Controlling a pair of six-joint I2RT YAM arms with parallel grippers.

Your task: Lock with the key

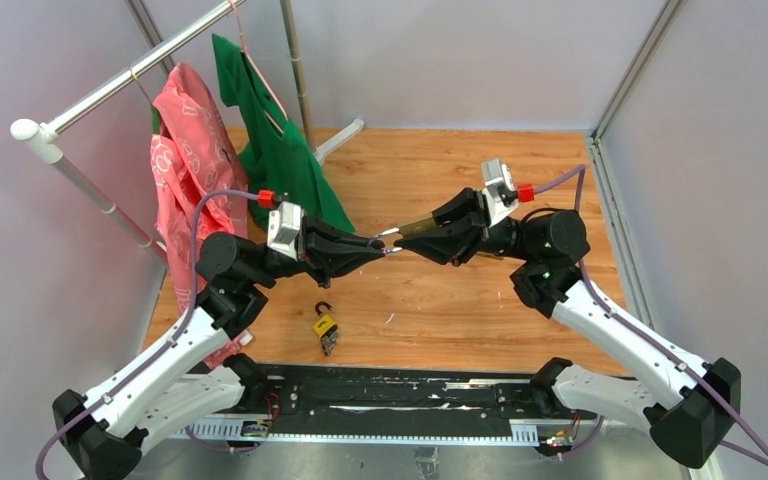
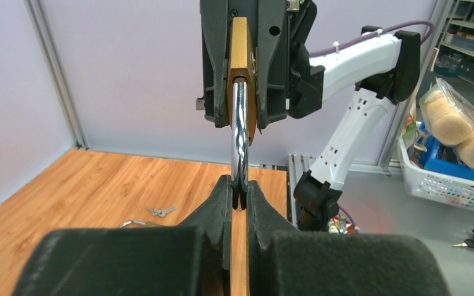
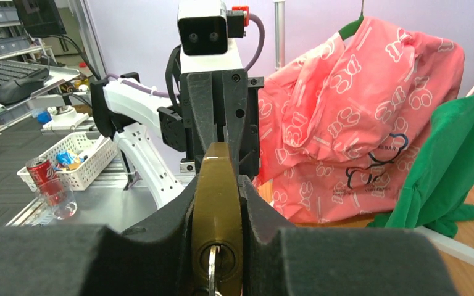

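Note:
A brass padlock (image 1: 416, 224) (image 2: 241, 52) (image 3: 216, 197) is held in mid-air between my two grippers. My right gripper (image 1: 406, 240) is shut on its body. Its chrome shackle (image 2: 239, 129) points toward my left gripper (image 1: 376, 245), whose tips are shut on the shackle's end in the left wrist view. From here I cannot tell whether the shackle is locked. Small loose keys (image 2: 160, 211) lie on the wooden table in the left wrist view.
A yellow padlock (image 1: 325, 326) lies near the table's front. Pink (image 1: 190, 170) and green (image 1: 285, 180) garments hang on a rack at the left. The table's middle and back are mostly clear.

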